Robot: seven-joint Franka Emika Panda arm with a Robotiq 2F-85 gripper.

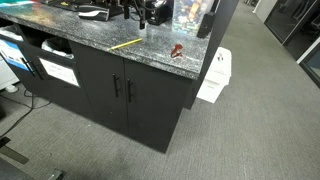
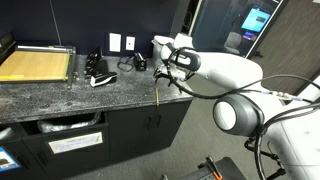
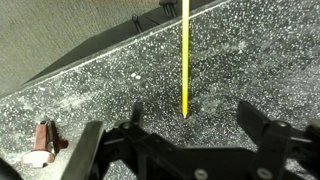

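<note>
A thin yellow stick, perhaps a pencil [image 3: 185, 60], lies on the speckled grey counter [image 1: 70, 27]. One end reaches past the counter's front edge. In the wrist view its inner end sits between the spread fingers of my gripper, which is open and holds nothing. Exterior view 2 has the gripper [image 2: 171, 77] above the counter, behind the yellow stick [image 2: 157, 97]. How high it stands above the surface is hard to tell. A small reddish-brown and pale object [image 3: 42, 150] lies to the left in the wrist view.
Behind the stick are a black device [image 2: 102, 72] and a clear container [image 1: 188, 14] with colourful contents. A wooden-coloured tray [image 2: 35, 65] is at the left. Dark cabinets [image 1: 142, 95] stand beneath the counter, and a white box [image 1: 214, 75] is on the floor.
</note>
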